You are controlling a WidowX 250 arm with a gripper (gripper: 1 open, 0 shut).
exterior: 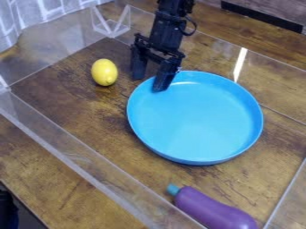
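Observation:
A black robot arm (167, 31) reaches down from the top centre. Its gripper (156, 64) is low, at the back-left rim of a large blue plate (194, 125). The dark fingers are spread apart, so the gripper is open. A yellow egg-shaped object (104, 72) stands left of the gripper, apart from it. A purple eggplant-like object (216, 207) lies at the bottom right, in front of the plate.
The wooden surface (72, 116) is bare left of the plate and at the back right. Clear edging runs along the left side and foreground.

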